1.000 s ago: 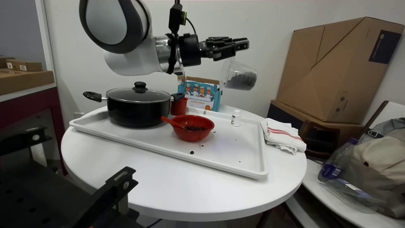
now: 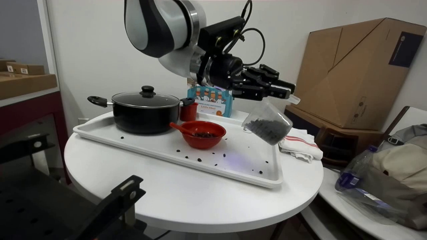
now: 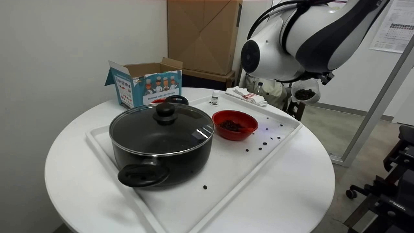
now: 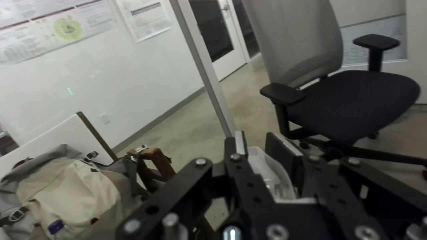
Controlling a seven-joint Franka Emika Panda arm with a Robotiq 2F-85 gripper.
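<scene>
A clear plastic cup [image 2: 269, 122] holding dark beans hangs tilted above the right part of the tray, beyond the bowl. My gripper [image 2: 286, 91] is shut on its handle or rim; which of the two cannot be made out. In the second exterior view the cup [image 3: 306, 93] shows beside the arm with beans inside. Between my fingers in the wrist view is a translucent part of the cup [image 4: 272, 172]. The red bowl [image 2: 203, 135] on the white tray [image 2: 160, 146] contains dark beans and a red spoon [image 2: 180, 128].
Several loose beans [image 3: 264, 143] lie scattered on the tray. A black lidded pot [image 3: 163, 155] fills the tray's left part. A small white bottle [image 3: 215, 97] stands near the back, and a folded towel [image 2: 300, 144] lies past the tray's right end.
My arm has moved right and lower with the cup, which tilts differently now. More beans lie on the tray in front of and right of the bowl. The cup now hides the white bottle.
</scene>
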